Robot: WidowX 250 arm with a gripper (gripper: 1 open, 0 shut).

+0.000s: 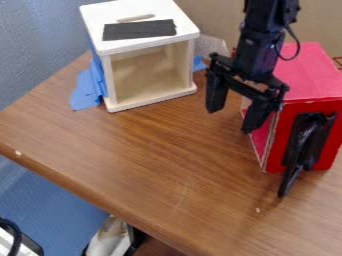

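Observation:
My black gripper hangs over the wooden table, left of a red box with a black handle on its front. The two fingers are spread wide, open, with nothing seen between them; the right one is beside the box's pale left edge. A white cabinet with an open front and a dark pad on top stands at the back left.
Blue tape lies beside the white cabinet. The middle and front left of the wooden table are clear. The table's left edge drops to a blue area.

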